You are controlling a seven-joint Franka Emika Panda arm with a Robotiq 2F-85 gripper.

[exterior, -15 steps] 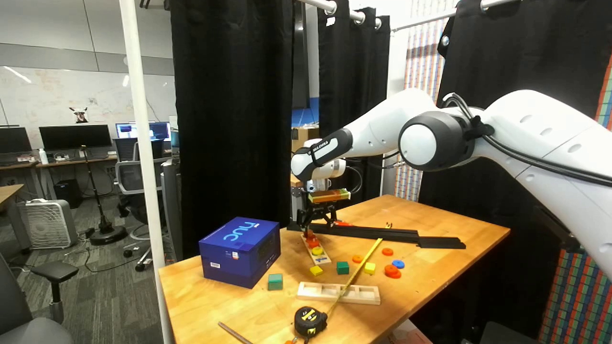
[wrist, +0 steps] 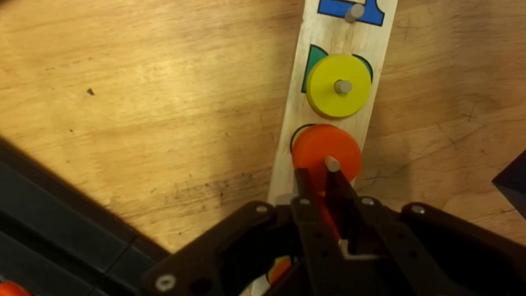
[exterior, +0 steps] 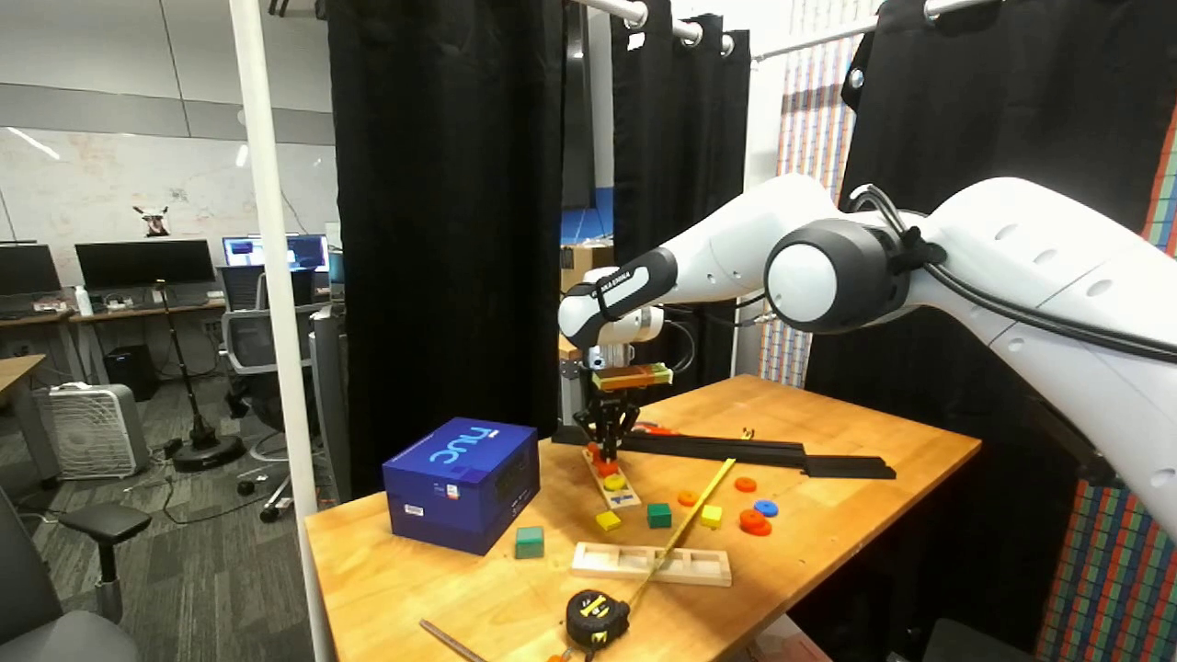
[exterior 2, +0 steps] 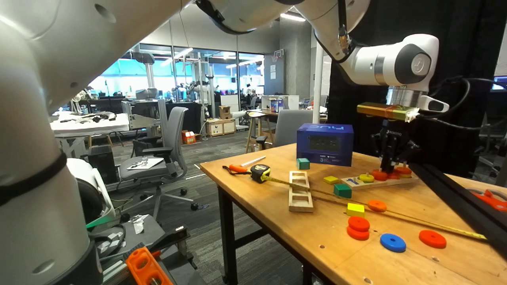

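A wooden peg board (wrist: 323, 37) lies on the table with printed numerals and short pegs. One yellow disc (wrist: 328, 101) sits on a peg, and beside it is a red-orange disc (wrist: 315, 145) around another. My gripper, pointing down over the far part of the board, is shut to a narrow gap. Red shows between its fingers, apparently part of another red disc (exterior 2: 393, 175); the fingers hide most of it. An orange disc (exterior 2: 404, 171) shows just beyond the gripper in exterior view 2.
A blue box (exterior: 458, 485) stands close beside the board. Black rails (exterior: 717, 446) lie behind it. Loose green blocks (exterior: 658, 515), yellow blocks (exterior: 712, 515), several discs, a slotted wooden tray (exterior: 596, 561) and an extended tape measure (exterior: 596, 618) occupy the front.
My gripper's fingers have come together from a wider opening, around the far part of the board. The board has shifted very slightly; loose pieces lie as before.
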